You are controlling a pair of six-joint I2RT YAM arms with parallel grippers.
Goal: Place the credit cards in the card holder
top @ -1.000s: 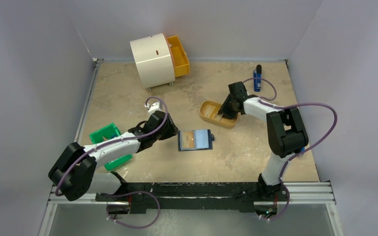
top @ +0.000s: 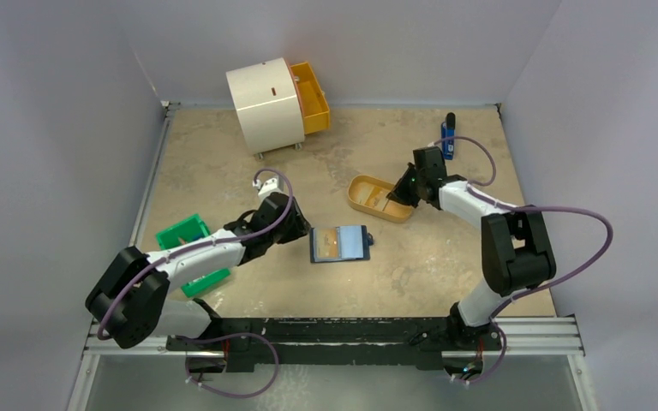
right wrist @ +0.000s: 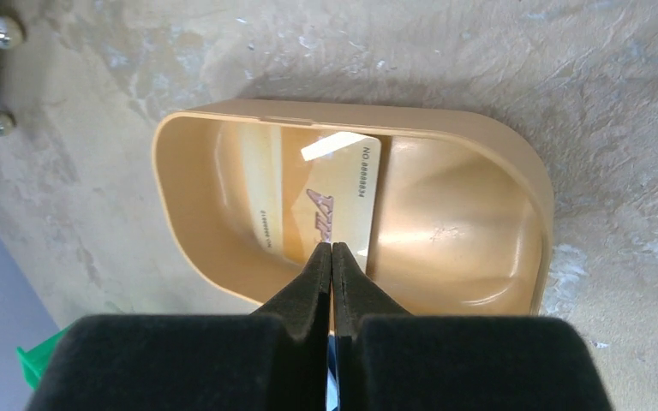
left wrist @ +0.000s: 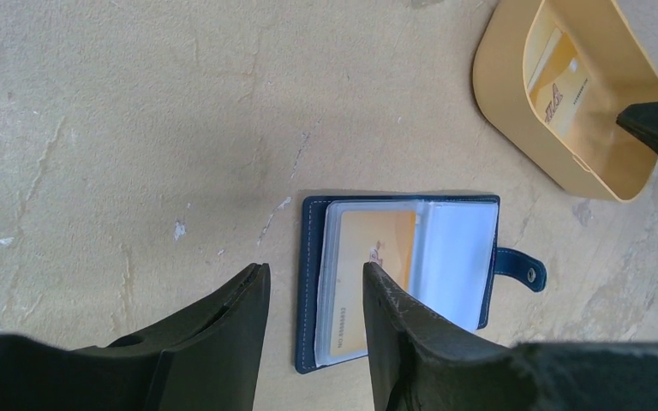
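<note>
Tan credit cards (right wrist: 349, 190) lie flat on the floor of the oval tan box (right wrist: 458, 122), one partly over another (right wrist: 262, 180). My right gripper is shut, its fingertips meeting with nothing between them, at the box's side of the cards and apart from them. In the left wrist view the card holder (left wrist: 461, 248) lies unfolded, dark blue with clear sleeves, and a tan card (left wrist: 367, 282) shows in its left sleeve. Over the holder's near-left part hangs my left gripper, its fingers apart and empty.
A white rounded cabinet (top: 261, 101) with an orange drawer (top: 314, 110) stands at the back. Green boxes (top: 182, 233) lie beside the left arm. A blue item (top: 447, 141) is at the back right. Bare table separates box and holder.
My right gripper reached for a credit card in the oval tan box, but its fingers closed without catching it. The right gripper has drawn back to the right from the cards, which stay in the box. The left arm and holder look unmoved.
</note>
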